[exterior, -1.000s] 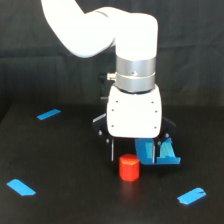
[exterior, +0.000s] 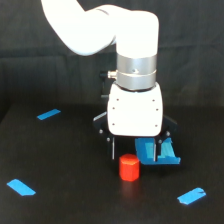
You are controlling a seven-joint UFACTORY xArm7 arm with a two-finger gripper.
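My white arm comes down from the top of the view, and its gripper (exterior: 134, 154) points at the dark table. The two thin dark fingers stand wide apart, so the gripper looks open. A small red block (exterior: 129, 168) rests on the table just in front of and below the hand, between the lines of the fingers. Whether any finger touches it is unclear. Close behind it to the right is a blue object (exterior: 166, 154) with an uneven outline, partly hidden by the hand and the right finger.
Flat blue strips lie on the table: one at the back left (exterior: 48, 115), one at the front left (exterior: 20, 187) and one at the front right (exterior: 191, 196). The table's left side and front middle are otherwise clear. A dark curtain hangs behind.
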